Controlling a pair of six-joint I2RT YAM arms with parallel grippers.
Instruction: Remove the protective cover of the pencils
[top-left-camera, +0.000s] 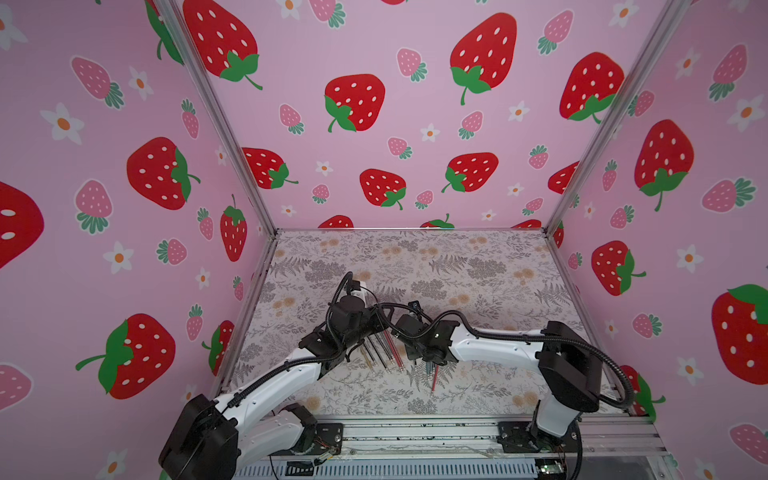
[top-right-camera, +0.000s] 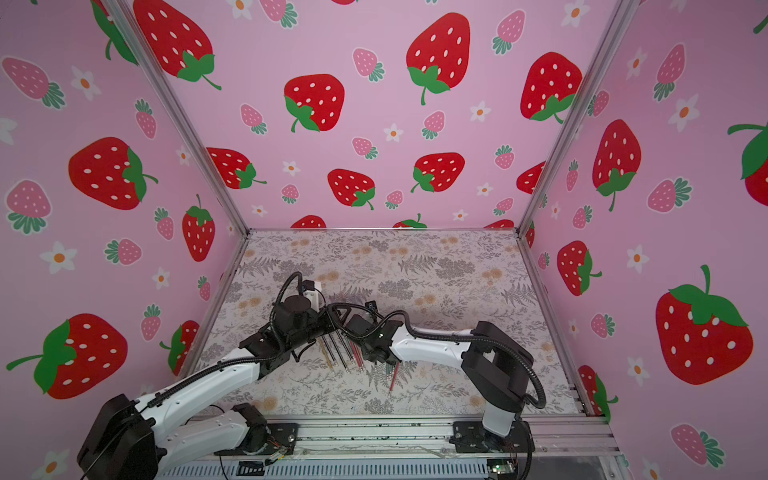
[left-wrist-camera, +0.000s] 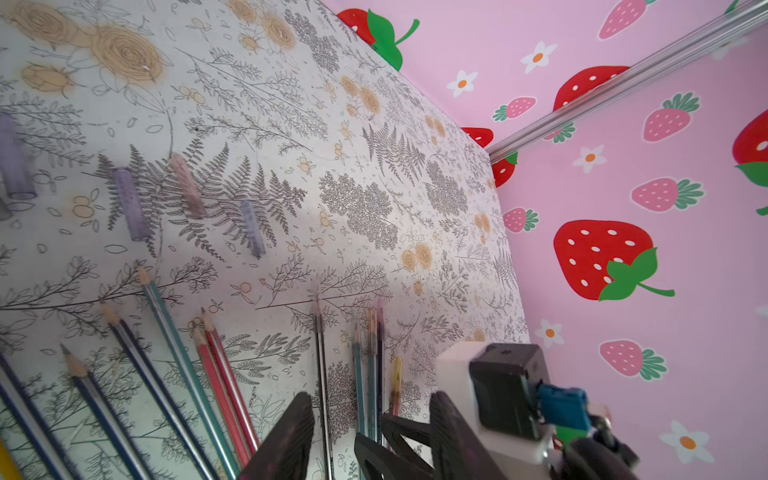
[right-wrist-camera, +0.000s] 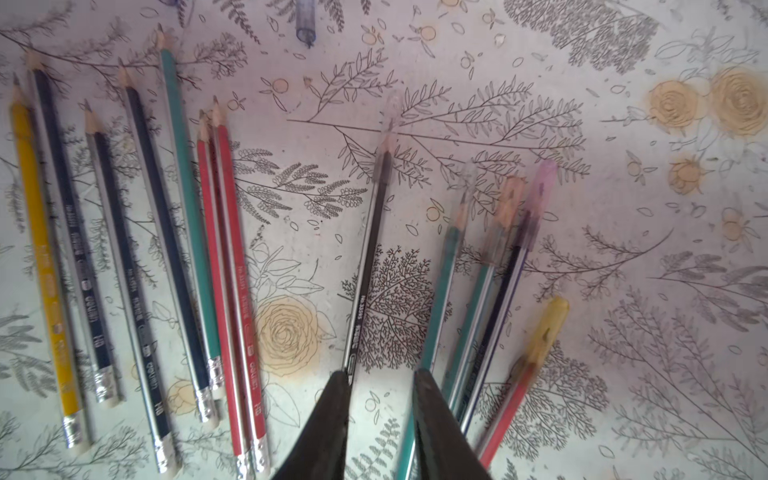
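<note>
Pencils lie spread on the patterned mat. In the right wrist view, a row of uncapped pencils, including a yellow one (right-wrist-camera: 41, 272), is at left; a black pencil with clear cap (right-wrist-camera: 366, 272) and several capped ones, like the pink-capped pencil (right-wrist-camera: 542, 182), are right. Loose caps (left-wrist-camera: 129, 200) lie beyond the uncapped tips. My left gripper stands open and empty, with my right wrist beside it in its view. My right gripper is over the lower end of the black capped pencil, fingers apart with no visible object held.
The back and right of the mat (top-left-camera: 496, 280) are clear. The two arms are close together over the pencils at the front middle. Pink strawberry walls and metal rails (top-left-camera: 412, 229) enclose the mat.
</note>
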